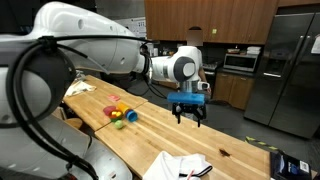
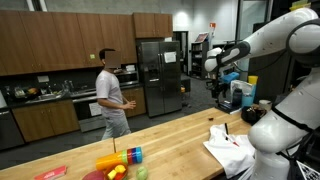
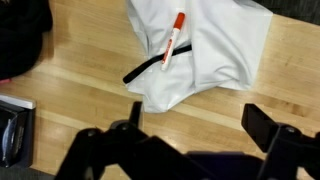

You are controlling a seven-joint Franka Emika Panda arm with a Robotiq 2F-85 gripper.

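Note:
My gripper (image 1: pixel 188 116) hangs open high above the wooden table, with nothing between its fingers. In the wrist view, its two dark fingers (image 3: pixel 85 155) stand wide apart at the lower edge. Beyond them a white cloth (image 3: pixel 213 55) lies spread on the table. On the cloth rests a marker (image 3: pixel 174 38), white with a red-orange cap. A thin black band (image 3: pixel 150 66) lies across the cloth's edge, its dark end over the wood. Exterior view 2 shows the cloth (image 2: pixel 228 148) near my arm's base.
Toward the table's far end stand a colored cylinder (image 2: pixel 119 158), yellow pieces (image 2: pixel 117 172) and a green item (image 2: pixel 141 173). A black item (image 3: pixel 22 35) and a dark box (image 3: pixel 14 132) edge the wrist view. A person (image 2: pixel 112 97) stands behind the table. Bare wood separates the cloth from the toys.

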